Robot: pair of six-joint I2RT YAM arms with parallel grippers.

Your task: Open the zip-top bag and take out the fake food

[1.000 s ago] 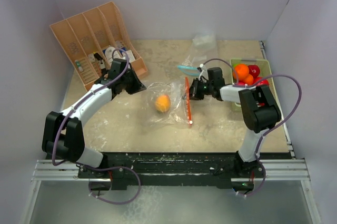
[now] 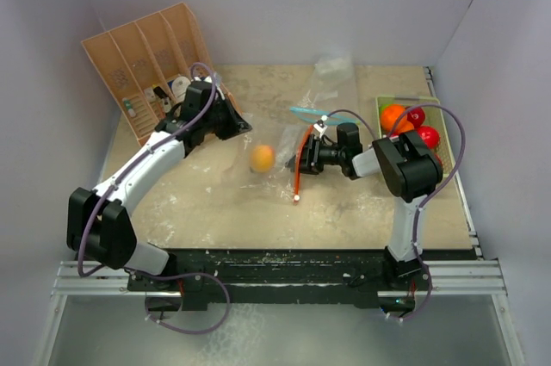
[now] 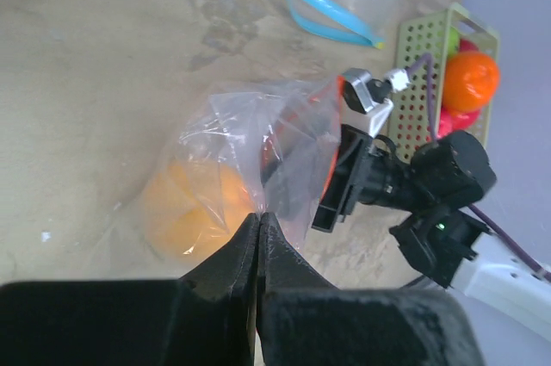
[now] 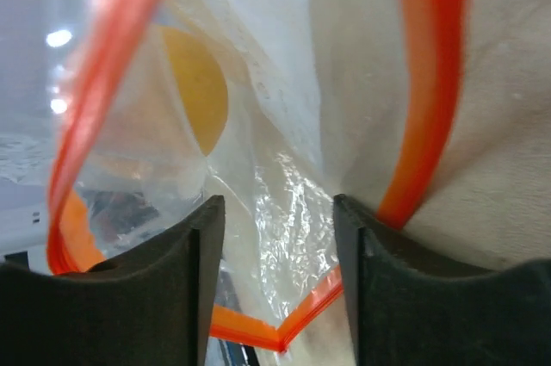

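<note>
A clear zip bag (image 2: 275, 176) with an orange-red zip strip (image 2: 298, 172) holds yellow-orange fake food (image 2: 263, 158). My left gripper is shut on the bag's crumpled film at its left end, raised. My right gripper is at the bag's mouth, fingers part open; in the right wrist view the orange strip runs around and behind them, with clear film between and beyond.
A green basket of fake fruit (image 2: 392, 116) stands at the right, a wooden organiser (image 2: 129, 47) at the back left. Another clear bag with a blue zip (image 2: 310, 113) lies behind. The front table is clear.
My left gripper has risen and moved slightly right with the bag's end. My right gripper has moved left and opened somewhat; the orange strip has shifted left and tilted.
</note>
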